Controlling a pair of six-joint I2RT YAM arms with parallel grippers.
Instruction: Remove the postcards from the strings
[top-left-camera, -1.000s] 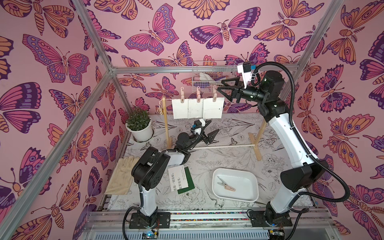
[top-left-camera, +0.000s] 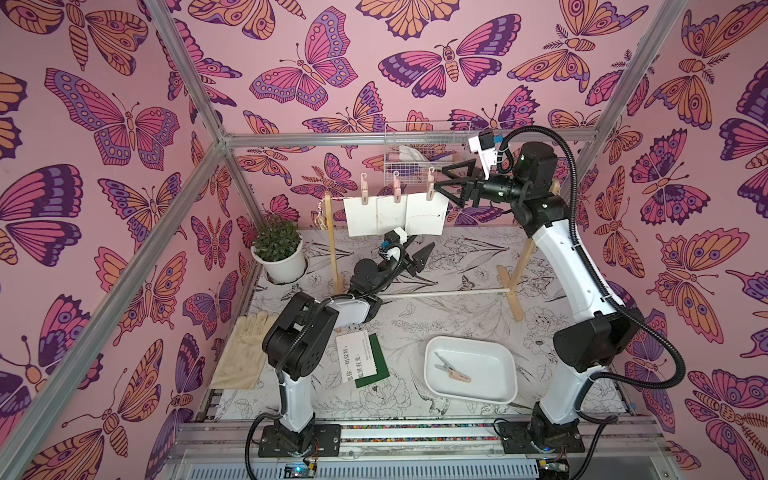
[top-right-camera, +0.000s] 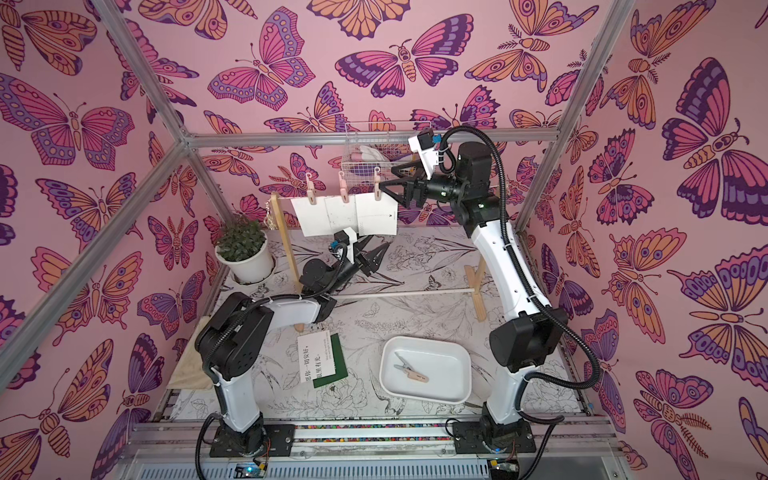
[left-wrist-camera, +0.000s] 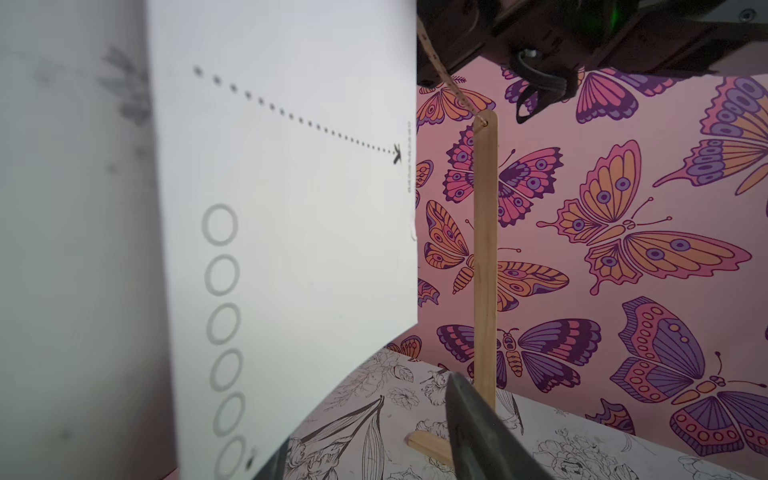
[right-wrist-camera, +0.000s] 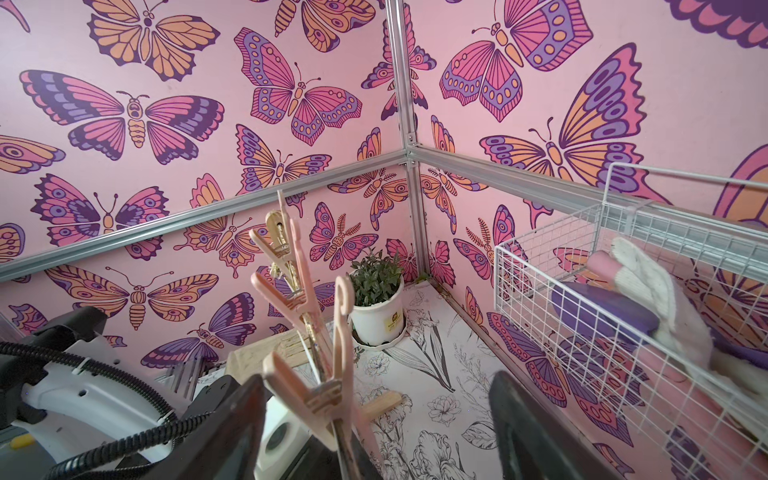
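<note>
Three white postcards hang side by side from the string: the left card (top-left-camera: 360, 217), the middle card (top-left-camera: 391, 209) and the right card (top-left-camera: 426, 214). Each has a clothespin over its top edge. Low by the right card's bottom edge is my left gripper (top-left-camera: 423, 245), its fingers apart. In the left wrist view, the card (left-wrist-camera: 296, 200) fills the left side and reaches down beside one finger; whether it passes between the fingers I cannot tell. My right gripper is open at string height, the nearest clothespin (right-wrist-camera: 328, 392) standing in the gap, closer to one finger.
On the table lie a removed postcard (top-left-camera: 354, 356) over a green card (top-left-camera: 381, 369), and a white tray (top-left-camera: 500, 392) holding a loose clothespin (top-left-camera: 457, 373). Wooden posts (top-left-camera: 330, 240) hold the string. A wire basket (right-wrist-camera: 560, 320) hangs behind; a potted plant (top-left-camera: 278, 249) stands left.
My left gripper has risen slightly toward the right card's lower edge. The right gripper has shifted a little and sits lower and slightly left around the clothespin's height.
</note>
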